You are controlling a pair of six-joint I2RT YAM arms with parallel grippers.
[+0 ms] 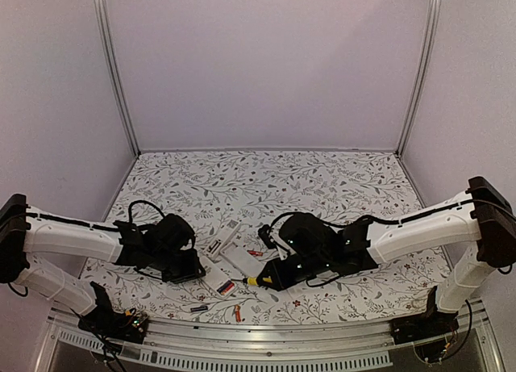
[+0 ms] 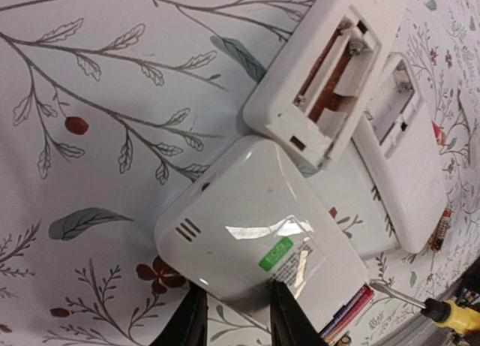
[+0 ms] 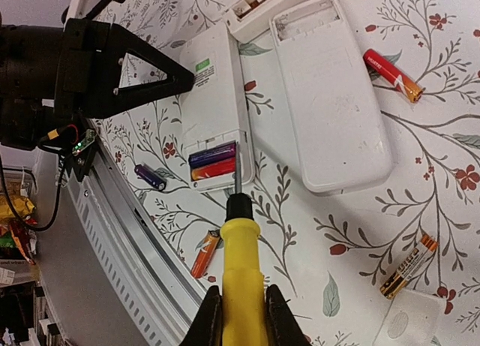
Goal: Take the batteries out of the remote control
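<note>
A white remote lies with a purple battery and a red battery in its end compartment. My left gripper is at the remote's other end, part open, fingertips low against its body; whether it grips the remote I cannot tell. My right gripper is shut on a yellow screwdriver, whose tip reaches the compartment beside the batteries. An empty remote and another white case lie behind.
Loose batteries lie around: red, dark, orange, black-and-orange. A white cover is at the right. The back of the table is clear.
</note>
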